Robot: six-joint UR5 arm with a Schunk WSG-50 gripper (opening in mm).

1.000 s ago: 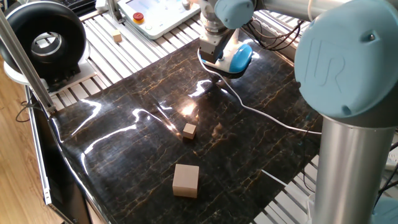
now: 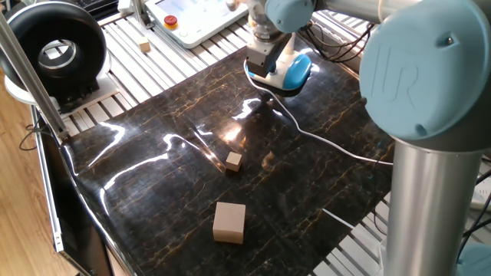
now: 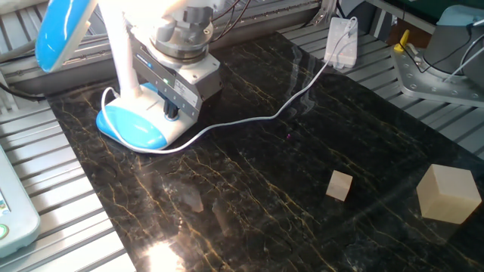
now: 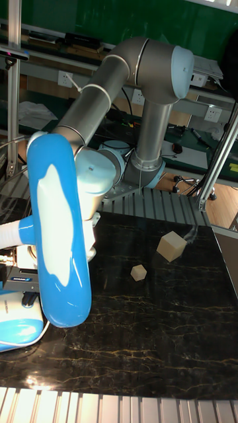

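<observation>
A blue-and-white desk lamp stands at the table's far side; its rounded base (image 3: 132,125), white stem (image 3: 119,49) and blue head (image 3: 64,30) show in exterior view 2. Right beside the stem, my gripper (image 3: 172,113) points down, its dark tip low over the lamp base or touching it; I cannot tell which. How its fingers stand is not clear. From behind, the long blue lamp head (image 4: 60,282) hides much of the gripper in exterior view 3. A small wooden cube (image 2: 233,161) and a larger wooden block (image 2: 229,222) rest apart on the dark marbled tabletop (image 2: 153,207).
A white cable (image 3: 249,119) runs from the lamp across the table to a white box (image 3: 342,44). Beyond the tabletop lie a control pendant (image 2: 196,19) and another small wood block (image 2: 143,44). The table's middle is mostly clear.
The arm's large blue-capped joint has shifted very slightly to the left. My gripper, the lamp and both wooden blocks look unmoved.
</observation>
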